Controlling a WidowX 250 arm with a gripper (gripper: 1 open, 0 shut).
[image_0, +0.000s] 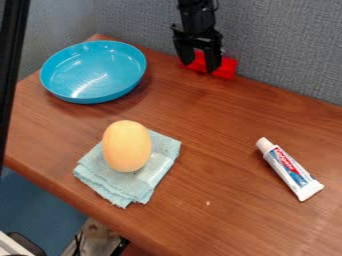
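My black gripper hangs at the top middle, over a red object lying against the grey back wall. The gripper is open, its fingers down beside the red object, partly hiding it; whether they touch it is unclear. A blue dish sits at the back left. A round orange fruit rests on a folded pale blue cloth at the front left. A toothpaste tube lies at the right.
The wooden table is clear through the middle and front right. The grey wall bounds the back, and the table's left edge drops to a blue floor.
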